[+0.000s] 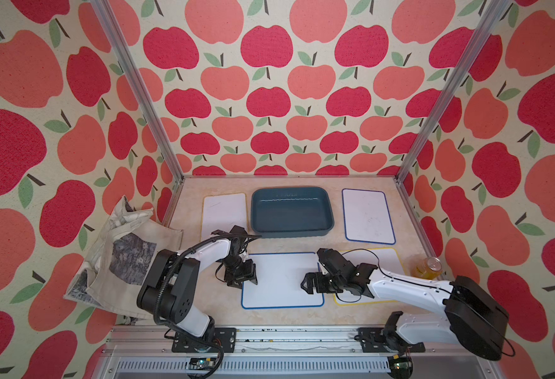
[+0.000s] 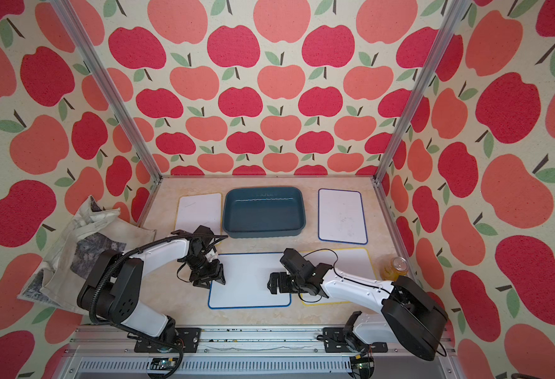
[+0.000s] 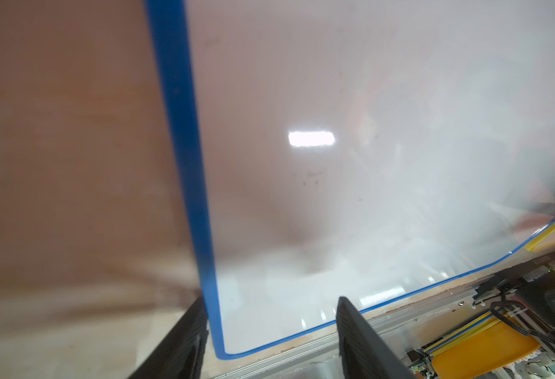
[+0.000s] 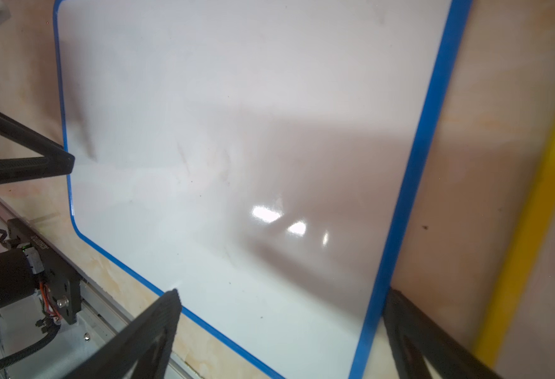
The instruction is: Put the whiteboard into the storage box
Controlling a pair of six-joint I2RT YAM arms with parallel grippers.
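Note:
A blue-edged whiteboard (image 1: pixel 280 278) lies flat at the front centre. My left gripper is at its left edge, fingertips apart, one finger by the blue border. My right gripper is at the board's right edge, fingers apart, one tip at the blue border. Neither visibly has the board lifted. The dark teal storage box (image 1: pixel 292 214) stands empty behind the board.
Other whiteboards lie at the back left (image 1: pixel 223 211), back right (image 1: pixel 367 214) and under my right arm (image 1: pixel 384 259). A cloth bag (image 1: pixel 129 259) is at far left, a jar (image 1: pixel 427 268) at far right.

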